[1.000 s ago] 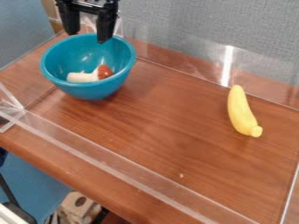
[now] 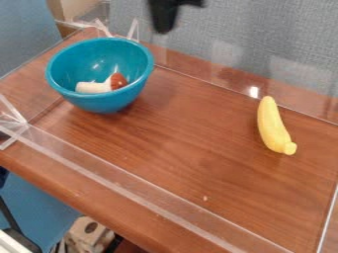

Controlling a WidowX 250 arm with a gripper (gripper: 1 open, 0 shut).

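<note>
A teal bowl [image 2: 97, 99] sits at the back left of the wooden table, holding a pale cylindrical piece [image 2: 94, 87] and a small red item [image 2: 118, 81]. A yellow banana [image 2: 272, 126] lies alone on the right side of the table. My dark gripper [image 2: 168, 14] is a blurred shape at the top edge, above and to the right of the bowl; its fingers are too blurred to tell open from shut.
Clear plastic edging [image 2: 165, 204] runs along the table's front, and a grey wall [image 2: 258, 40] stands behind. The middle and front of the tabletop are bare.
My gripper has moved from over the bowl up and to the right, toward the top middle of the view. The bowl, its contents and the banana look unchanged.
</note>
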